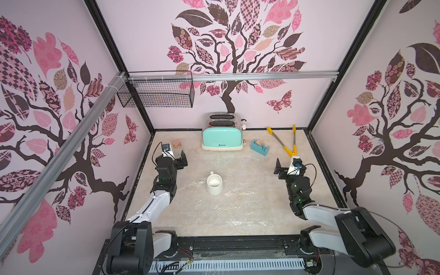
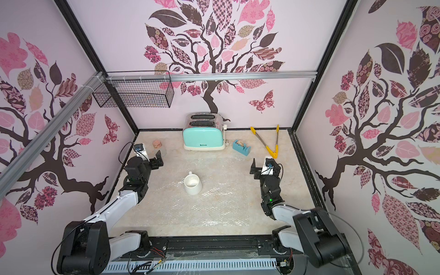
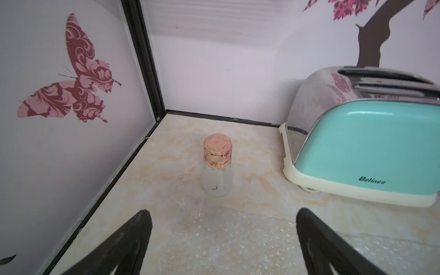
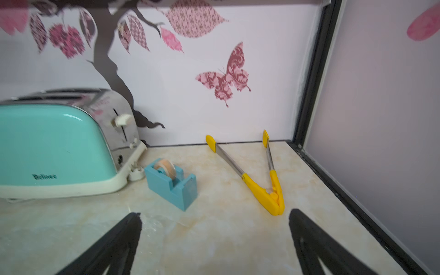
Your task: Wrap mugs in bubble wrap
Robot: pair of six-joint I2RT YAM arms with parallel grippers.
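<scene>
A white mug (image 1: 214,185) stands upright, its handle facing the back, on a clear sheet of bubble wrap (image 1: 238,206) spread flat over the middle of the table. The same mug (image 2: 193,185) shows in the top right view; neither wrist view has it. Left of the mug, my left gripper is open, with nothing between its fingers; a corked jar lies in its line of sight. My right gripper is also open and empty, well to the right of the mug. A blue tape dispenser (image 4: 172,185) sits beyond it, near the toaster.
The teal toaster (image 1: 222,137) stands against the back wall. A corked glass jar (image 3: 217,165) is at the back left, and yellow-handled tongs (image 4: 261,192) lie at the back right. A wire basket (image 1: 158,93) hangs high at left. The front right is bare.
</scene>
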